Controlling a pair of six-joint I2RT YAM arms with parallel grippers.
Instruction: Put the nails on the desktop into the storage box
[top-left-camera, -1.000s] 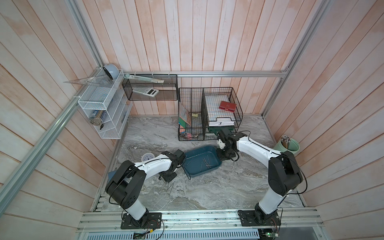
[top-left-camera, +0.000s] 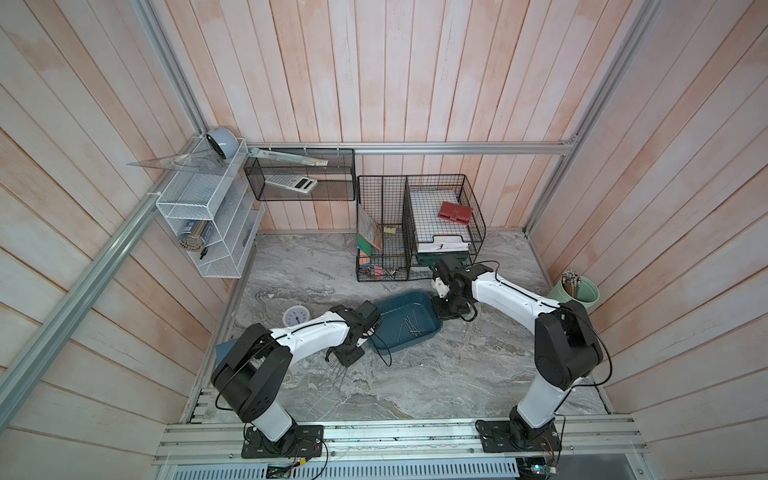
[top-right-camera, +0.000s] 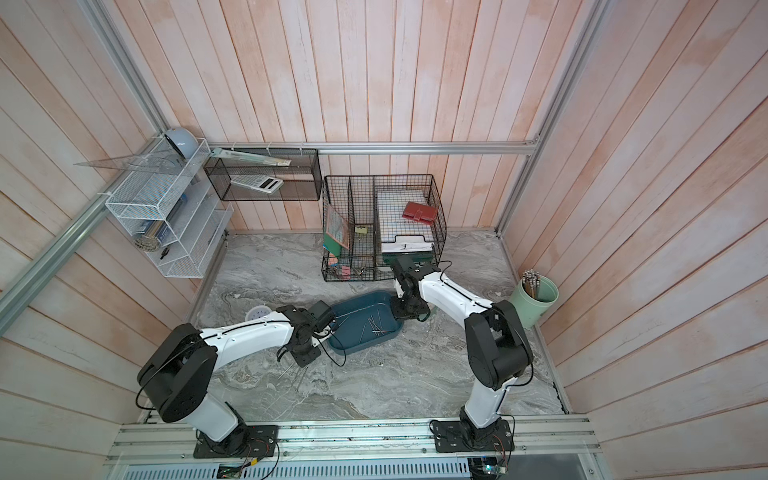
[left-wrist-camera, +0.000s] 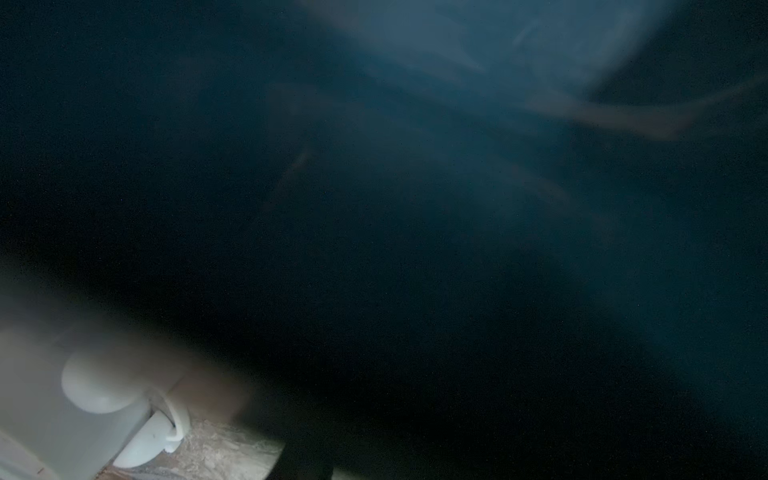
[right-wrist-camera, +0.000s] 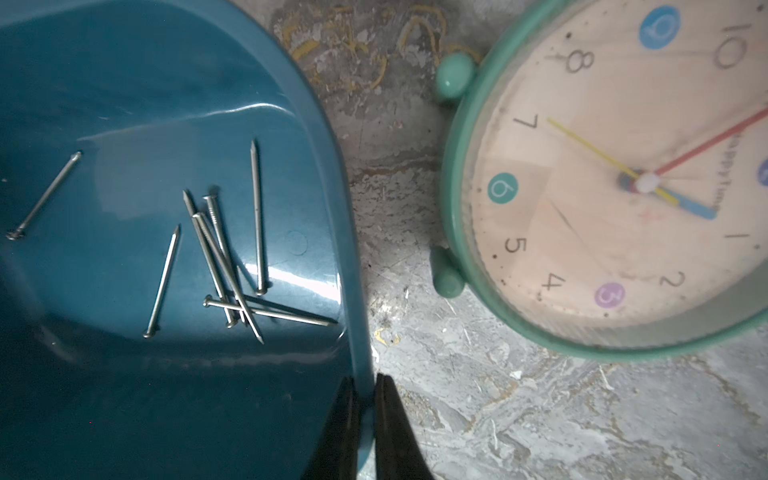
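Observation:
The blue storage box (top-left-camera: 387, 336) lies on the marble desktop, between the two arms. Several nails (right-wrist-camera: 257, 216) rest on its floor, some crossing each other. My right gripper is shut on the box's rim, on the side facing a green clock. At the opposite end of the box, my left gripper (top-left-camera: 370, 333) hangs low over or beside the edge; its fingers cannot be made out. Dark blue blur fills most of the left wrist view, so what lies between that gripper's fingers is hidden. No loose nail on the desktop can be made out clearly.
Close beside the box stands the green alarm clock (right-wrist-camera: 640, 176). A black wire organizer (top-left-camera: 382, 240) is behind it, and a round white item (top-left-camera: 296, 315) sits left. A green pen holder (top-left-camera: 586, 293) stands far right. Front centre desktop looks clear.
My left gripper has shifted right, closer over the box's left end. The right arm stays nearly still at the rim, and the box has moved at most slightly leftward.

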